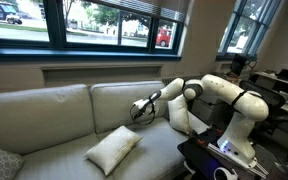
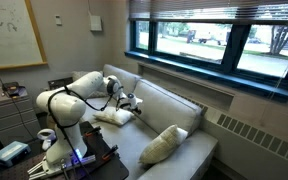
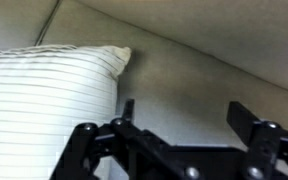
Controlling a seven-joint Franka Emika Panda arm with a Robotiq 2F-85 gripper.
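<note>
My gripper is open, with only bare grey sofa fabric showing between its fingers. To its left in the wrist view lies a white striped pillow [image 3: 49, 100], one corner close to the left finger [image 3: 128, 110]. In exterior view 1 the gripper [image 1: 137, 113] hangs over the back of the sofa seat, near the backrest, beyond a light pillow [image 1: 114, 149] lying flat on the seat. Exterior view 2 has that light pillow [image 2: 113, 115] beside the arm; contact between gripper and sofa cannot be judged.
A grey patterned pillow [image 1: 0, 162] rests at the sofa's far left. Another light pillow [image 1: 178, 114] stands near the right end, beside the arm. The backrest [image 1: 54, 115] rises close behind the gripper. Much of the left seat is bare.
</note>
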